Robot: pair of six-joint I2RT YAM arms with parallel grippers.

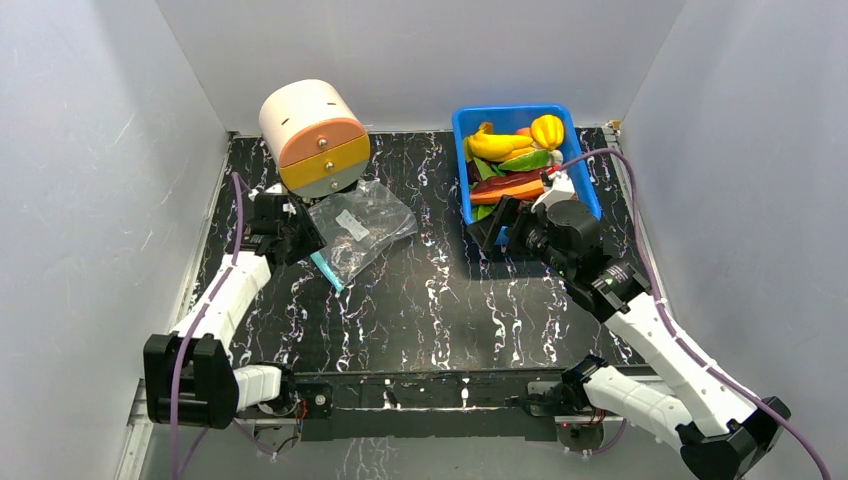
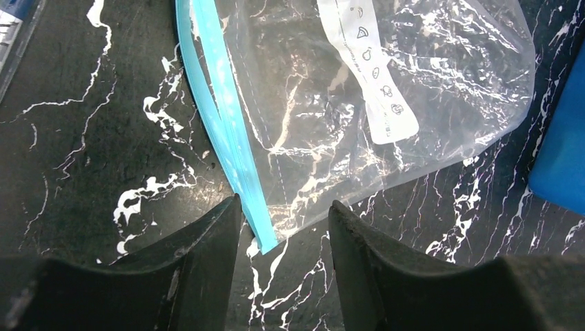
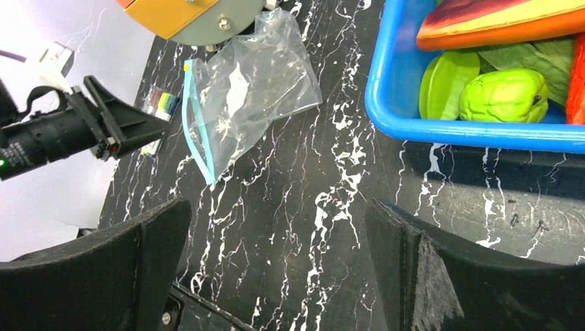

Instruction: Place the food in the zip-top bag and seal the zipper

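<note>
A clear zip top bag [image 1: 362,225] with a blue zipper strip [image 2: 224,89] lies flat on the dark marbled table, left of centre. My left gripper is part open above the bag's near zipper corner, with nothing between its fingers. My right gripper stands open by the blue bin [image 1: 460,140], holding nothing. The bin holds toy food: bananas [image 1: 500,142], a yellow pepper [image 1: 547,131], an orange item [image 1: 505,192], a green chayote [image 3: 500,96] and several others.
A round drawer unit [image 1: 315,120] stands at the back left. Markers [image 3: 166,103] lie left of the bag, partly hidden by the left arm. The front middle of the table is clear; grey walls enclose the sides and back.
</note>
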